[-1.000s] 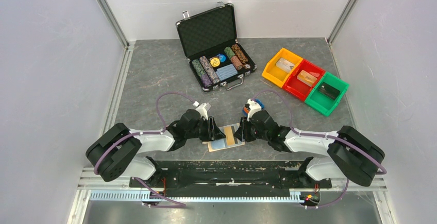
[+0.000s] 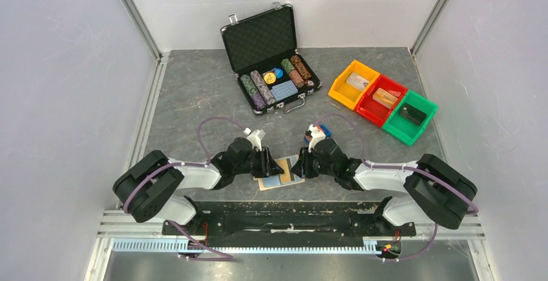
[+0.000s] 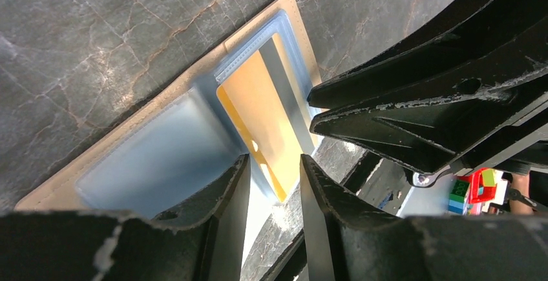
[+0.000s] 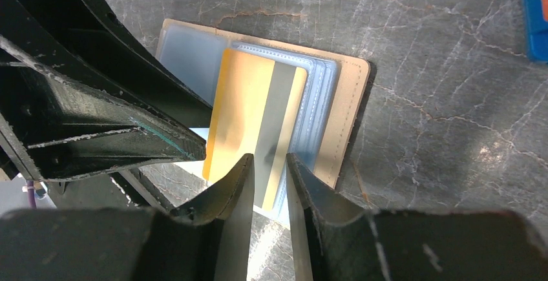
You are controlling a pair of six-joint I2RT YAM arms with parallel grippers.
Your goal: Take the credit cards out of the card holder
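The card holder (image 2: 282, 183) lies open and flat on the table between my arms, tan-edged with clear bluish sleeves. A yellow card with a grey stripe (image 4: 244, 103) is inside a sleeve, its yellow edge sticking out at the sleeve's opening. My left gripper is partly open over the holder, the card's lower corner showing beyond its fingertips. Over the striped side of the card stands my right gripper, also partly open, with its fingertips close to the sleeve. Whether either pair of fingertips touches the holder I cannot tell.
Behind the holder sits a small blue and red object (image 2: 321, 133). An open black case of chips (image 2: 262, 39) stands at the back. Yellow, red and green bins (image 2: 405, 121) are at the back right. The table's left side is clear.
The card holder has shifted very slightly to the left. Both elbows have drawn in a little toward the middle, while the two grippers stay close together over the holder.
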